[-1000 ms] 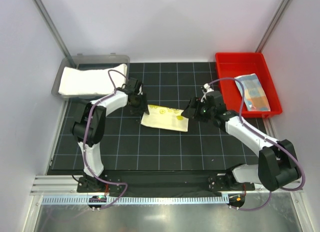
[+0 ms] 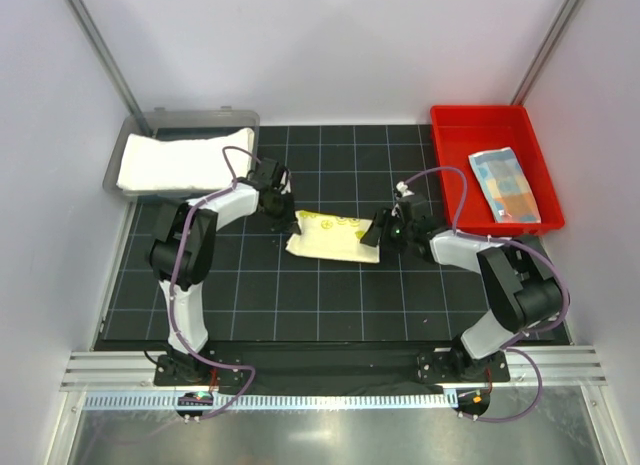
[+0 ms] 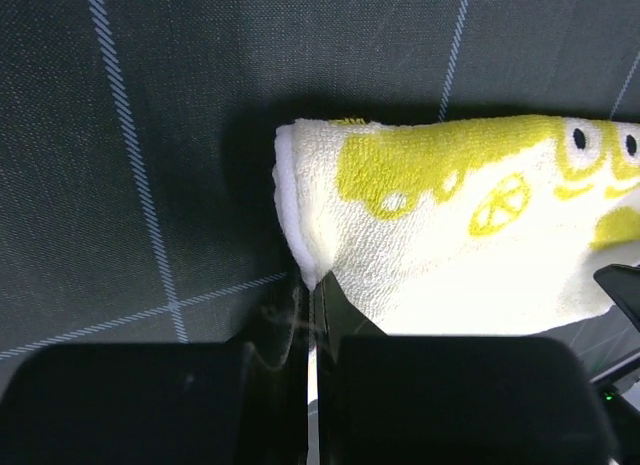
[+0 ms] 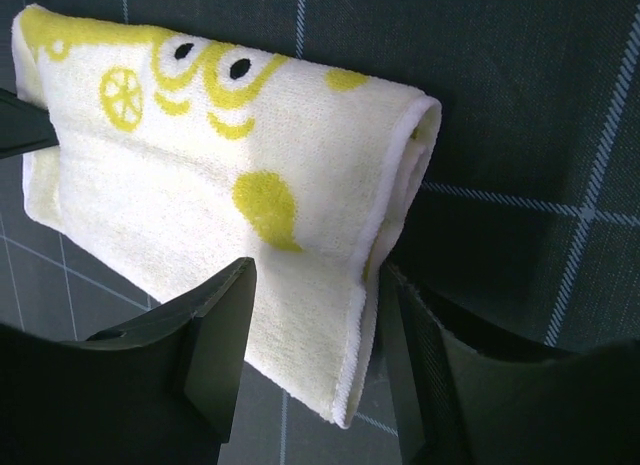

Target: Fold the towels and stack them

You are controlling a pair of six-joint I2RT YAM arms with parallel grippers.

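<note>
A white towel with a yellow print (image 2: 325, 245) lies folded into a rectangle on the dark gridded mat, between my two arms. At its left short edge my left gripper is shut, with the towel's edge (image 3: 292, 205) pinched at its fingertips. My right gripper straddles the right short edge, its fingers parted, one over the towel's face and the other just outside the layered edge (image 4: 362, 315). There is a gap between those fingers and the cloth, so the right one is not clamped.
At the back left stands a clear bin (image 2: 118, 165) with white towels (image 2: 180, 162) in it. A red bin (image 2: 455, 135) at the back right holds a folded patterned towel (image 2: 505, 185). Mat in front of and behind the middle towel is free.
The right arm has swung inward and its gripper has come down to the towel's right edge. My left gripper and the towel have shifted slightly to the right.
</note>
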